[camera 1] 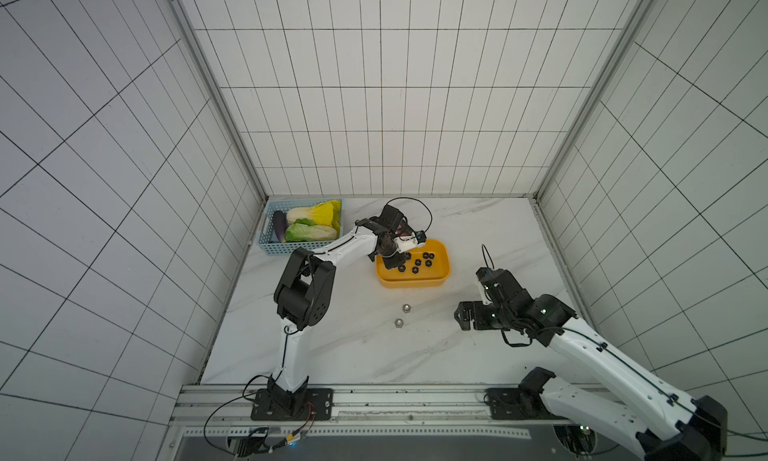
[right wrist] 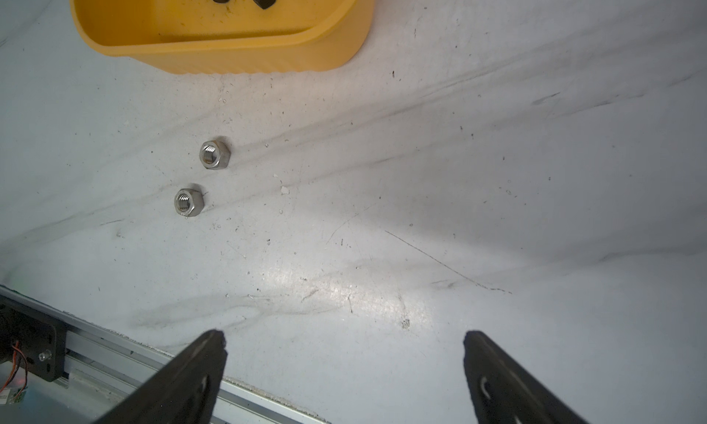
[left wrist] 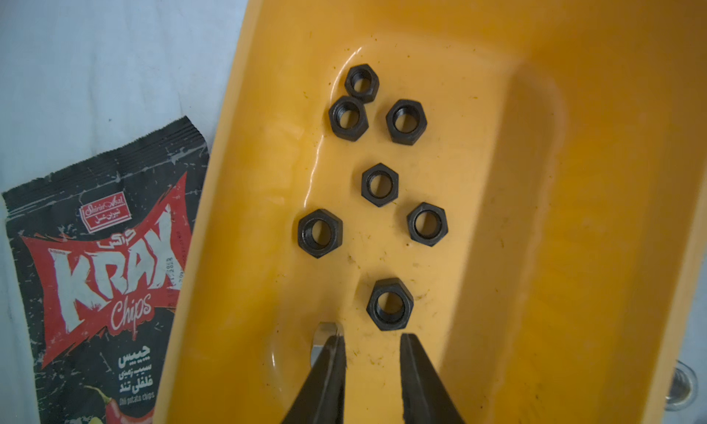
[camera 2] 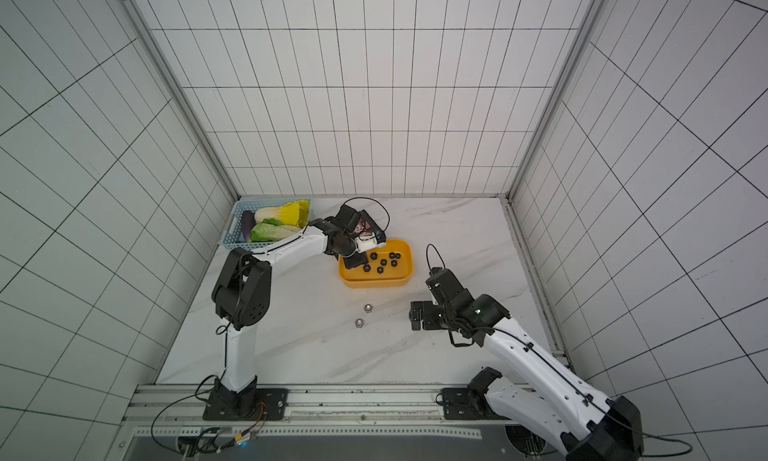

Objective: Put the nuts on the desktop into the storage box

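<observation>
My left gripper points down into the orange storage box (camera 1: 412,283). Its fingers (left wrist: 331,383) stand a narrow gap apart, with only box floor visible between them. A silver nut (left wrist: 324,335) shows just past one fingertip, partly hidden; whether it touches the finger I cannot tell. Several black nuts (left wrist: 390,304) lie on the box floor. Two silver nuts (right wrist: 214,154) (right wrist: 189,201) rest on the tabletop in front of the box. My right gripper is open above the table to their right, holding nothing.
A black chip bag (left wrist: 110,276) lies beside the box, behind it as seen from above. At the back left stands a blue basket (camera 1: 280,249) of vegetables. Bare tabletop (camera 1: 352,349) surrounds the two silver nuts.
</observation>
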